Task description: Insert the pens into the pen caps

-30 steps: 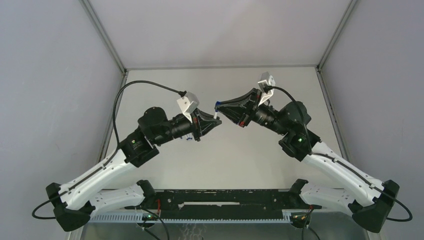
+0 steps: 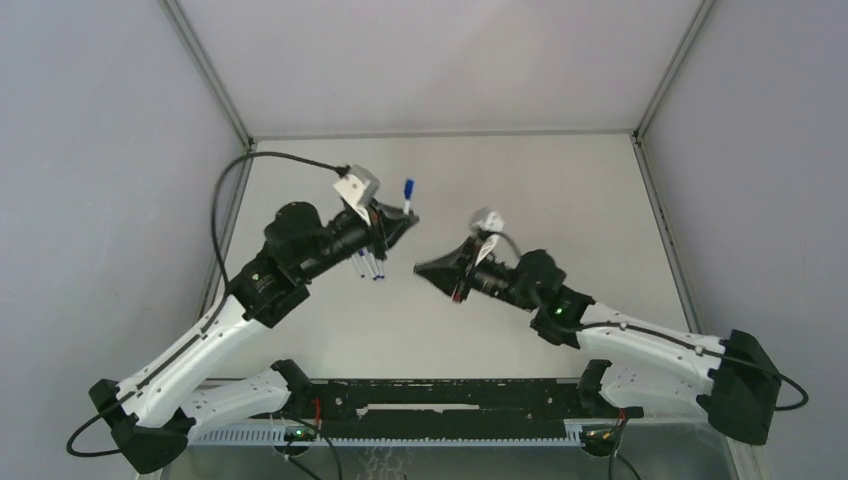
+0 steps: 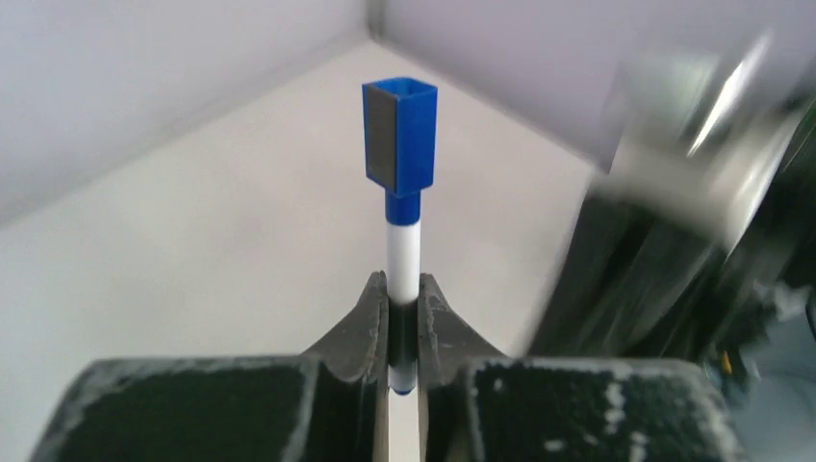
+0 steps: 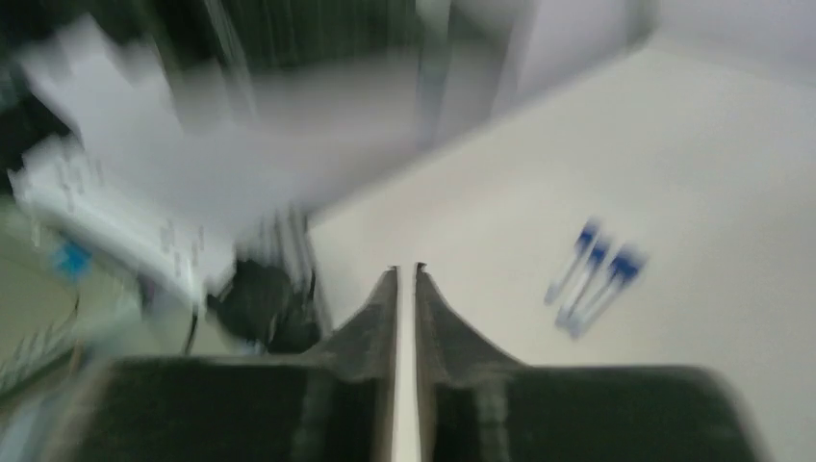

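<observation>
My left gripper [image 2: 412,216] is shut on a white pen [image 3: 403,248]. The pen stands upright with a blue cap [image 3: 400,135] at its upper end, and its lower blue tip shows below the fingers in the left wrist view. My right gripper [image 2: 418,268] is lower and to the right, apart from the pen. In the right wrist view a narrow gap with nothing in it shows between its fingers, so it is slightly open. Several more blue-ended white pens [image 4: 594,279] lie side by side on the table, partly hidden behind the left arm from above.
The white table [image 2: 520,185] is otherwise bare, with free room at the back, middle and right. Walls enclose it at the back and both sides. The right wrist view is blurred.
The right gripper has come away from the blue cap, moving down and slightly left. The left gripper has moved toward the back and left with the capped pen. More of the pens on the table shows.
</observation>
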